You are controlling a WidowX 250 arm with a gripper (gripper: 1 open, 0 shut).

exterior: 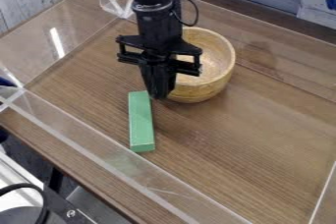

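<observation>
The black gripper (pixel 157 83) hangs in the upper middle of the camera view, its fingers pointing down and shut, with nothing seen between them. Behind and right of it sits a round, light wooden bowl (pixel 213 66), partly hidden by the arm. A flat green bar (pixel 141 125) lies on the wooden table just below the gripper, a little toward the front, its long side running front to back.
The wooden table (pixel 250 140) is clear to the right and at the left. Pale edge strips bound it at the front left and far right. A dark cable and grey hardware sit at the lower left corner, off the work surface.
</observation>
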